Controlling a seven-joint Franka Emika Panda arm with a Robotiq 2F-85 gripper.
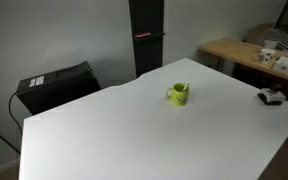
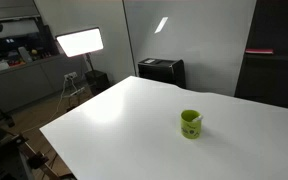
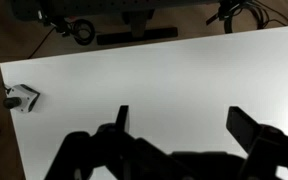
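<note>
A yellow-green mug [image 1: 177, 97] stands upright on the white table [image 1: 114, 135], with a pale, thin object leaning out of its top. The same mug [image 2: 190, 126] shows right of centre in exterior view 2. My gripper is in the wrist view only, its two dark fingers wide apart over bare white tabletop. Nothing is between them, and no mug appears in that view.
A small white-and-black device [image 1: 271, 96] sits near the table's corner. A black box [image 1: 59, 88] is beyond the far edge, and a wooden side table [image 1: 234, 52] with cups stands at the back right. Most of the tabletop is clear.
</note>
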